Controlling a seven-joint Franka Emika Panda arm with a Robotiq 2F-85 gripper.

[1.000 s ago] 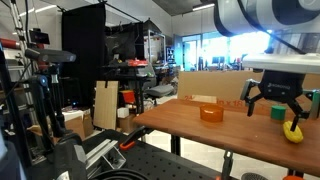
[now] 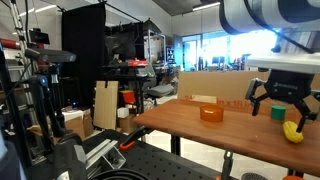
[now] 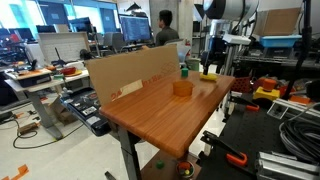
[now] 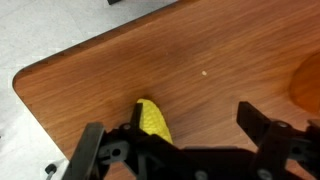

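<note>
A yellow object [image 2: 293,132], long and rounded in the wrist view, lies near the table's right end. My open gripper [image 2: 283,114] hangs above the table by it, with nothing held. Seen from the wrist, the yellow object [image 4: 154,122] shows beside the left finger, and the gripper hides its lower end. An orange round bowl [image 2: 211,113] stands farther left on the tabletop. Behind the gripper is a small green object [image 2: 278,112], which also appears as a green item [image 3: 184,72] in the second exterior view.
The brown wooden table [image 3: 150,120] has broad bare room around the bowl. A cardboard-coloured panel [image 3: 125,75] rises along one long side. In the wrist view a table corner [image 4: 28,80] lies close to the yellow object.
My gripper has shifted slightly to the right in exterior view 1 over the last second, staying open. The bowl and the yellow object have kept their places.
</note>
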